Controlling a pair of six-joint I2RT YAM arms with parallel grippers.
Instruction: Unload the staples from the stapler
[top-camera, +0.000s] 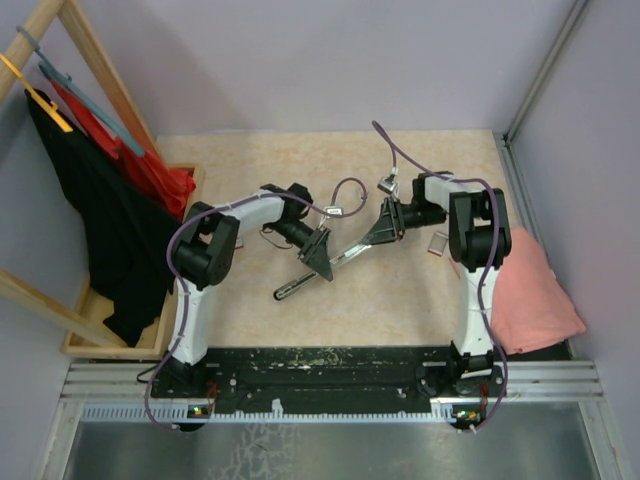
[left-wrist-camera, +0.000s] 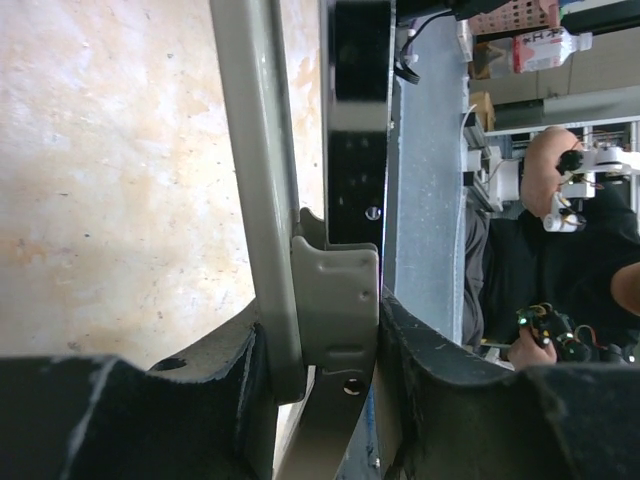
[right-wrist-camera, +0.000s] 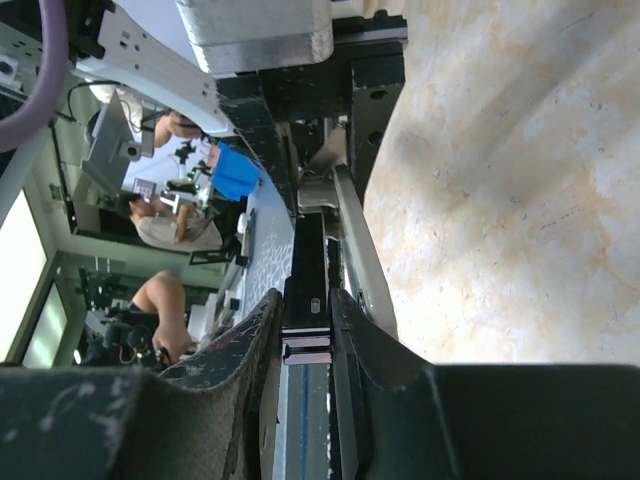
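The stapler (top-camera: 293, 287) is folded open into a long strip, held slantwise between my two arms in the top view. My left gripper (top-camera: 327, 274) is shut on its middle; in the left wrist view, a grey bracket (left-wrist-camera: 338, 290), a silver bar (left-wrist-camera: 258, 160) and a black section (left-wrist-camera: 357, 120) run between the fingers. At the upper right end, my right gripper (top-camera: 368, 241) is shut on the stapler. Its fingers flank a black end piece (right-wrist-camera: 306, 280) beside a silver bar (right-wrist-camera: 366, 255) in the right wrist view. Whether staples remain inside cannot be told.
A small box (top-camera: 437, 243) lies right of the right gripper, and another (top-camera: 239, 243) sits by the left arm. A pink cushion (top-camera: 530, 300) borders the right side; a clothes rack with a black garment (top-camera: 100, 220) stands left. The table's front part is clear.
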